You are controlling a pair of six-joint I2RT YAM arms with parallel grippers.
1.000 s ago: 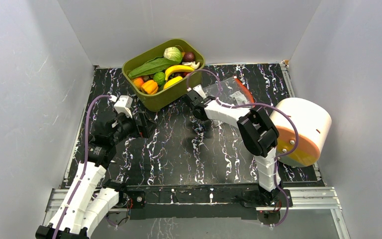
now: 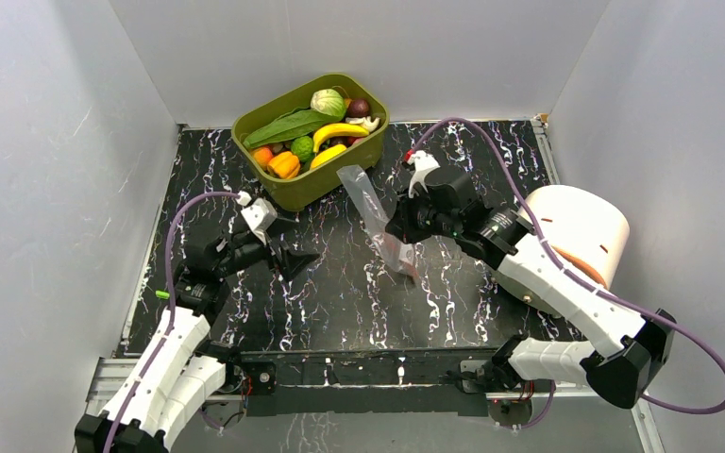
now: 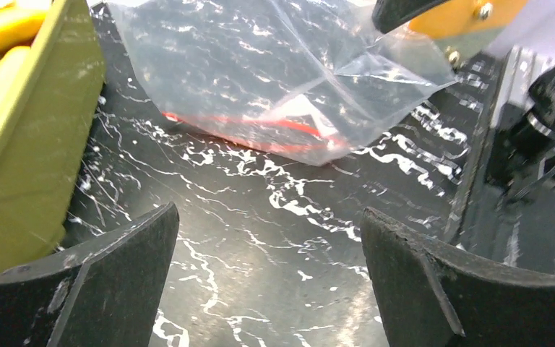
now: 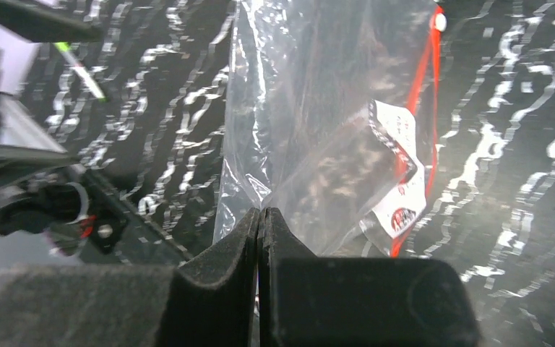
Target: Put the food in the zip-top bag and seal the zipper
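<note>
A clear zip bag (image 2: 368, 212) with red zipper strip and white label hangs from my right gripper (image 2: 392, 229). In the right wrist view that gripper is shut on the bag's film (image 4: 311, 123). My left gripper (image 2: 297, 264) stands open left of the bag; in the left wrist view nothing is between its fingers. The food sits in a green bin (image 2: 283, 196): a cabbage (image 2: 327, 102), leafy green, banana (image 2: 338, 132), orange pepper and other pieces.
A cream rounded appliance (image 2: 566, 226) stands at the right of the table, behind the right arm. The front-centre marble surface (image 2: 368, 321) is clear. Grey walls enclose the back and sides.
The right arm has risen and swung right, lifting the bag off the table into a hanging position. The left gripper has moved slightly right and down in the top view.
</note>
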